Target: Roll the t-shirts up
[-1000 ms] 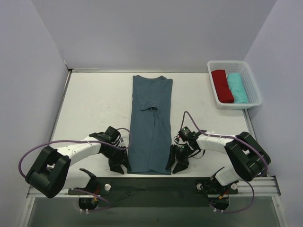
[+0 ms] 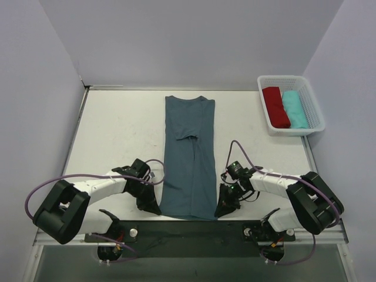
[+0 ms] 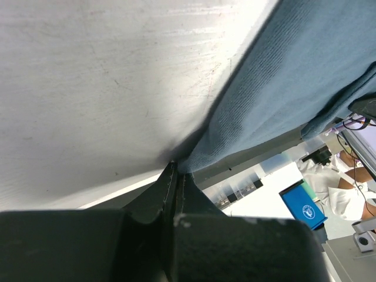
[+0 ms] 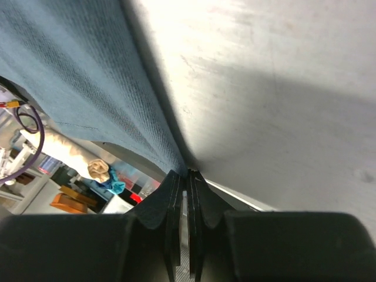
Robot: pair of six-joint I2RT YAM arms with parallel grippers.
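A grey-blue t-shirt [image 2: 188,158] lies lengthwise in the middle of the white table, folded into a long strip, its hem at the front edge. At the hem's left corner my left gripper [image 2: 156,211] is shut on the fabric; in the left wrist view its tips [image 3: 179,170] pinch the corner. My right gripper [image 2: 218,212] is shut on the hem's right corner, seen also in the right wrist view at its tips [image 4: 185,176].
A white basket [image 2: 318,120] at the back right holds a red rolled cloth [image 2: 275,107] and a turquoise one [image 2: 295,108]. The table is clear on either side of the shirt.
Both grippers have closed on the hem corners. Since a second ago my right gripper has shifted slightly right and down, and that side of the shirt with it.
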